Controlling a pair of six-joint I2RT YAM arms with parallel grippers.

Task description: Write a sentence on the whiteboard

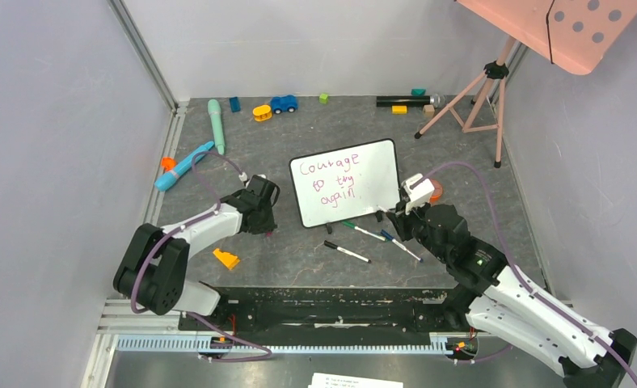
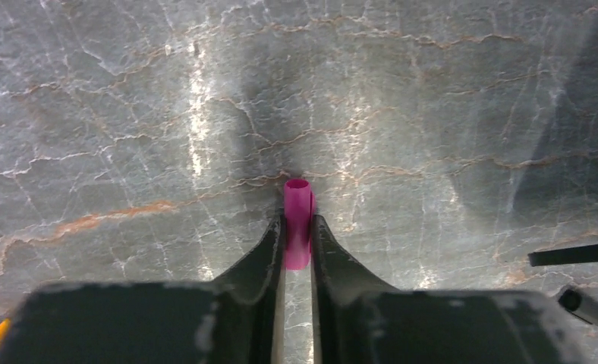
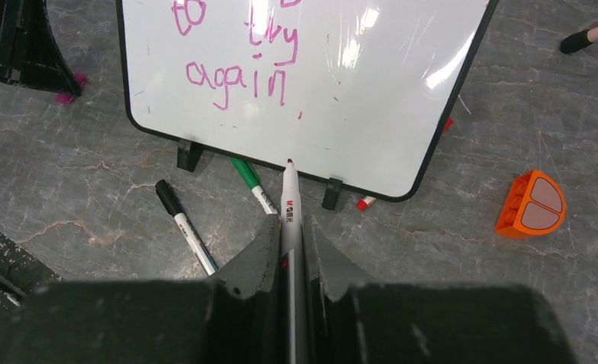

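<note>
The whiteboard carries pink handwriting, including "Courage", "try" and "again", with a small mark after the last word. My right gripper is shut on a white marker; its uncapped dark-red tip overlaps the board's lower edge in the right wrist view, and contact cannot be told. On the left, a magenta cap sits between the tips of my left gripper. The left fingers come close against both its sides; how firmly they press does not show.
Below the board lie a black-capped marker, a green-capped one and a blue-capped one. A yellow piece rests near the left arm. A pink tripod stands at the back right.
</note>
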